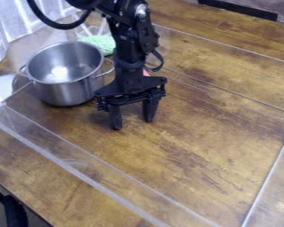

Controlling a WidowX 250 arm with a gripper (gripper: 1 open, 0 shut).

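Observation:
My black gripper (132, 106) is low over the wooden table (204, 151), just right of a steel pot (64, 71) with side handles. Its two fingers point down at the tabletop; whether they are open or shut is hard to make out. A small red or pink object (145, 73) is partly hidden behind the arm, and a green cloth (97, 43) lies behind the pot.
A white item (3, 84) is at the left edge beside the pot. The right and front of the table are clear. A dark edge runs along the back right.

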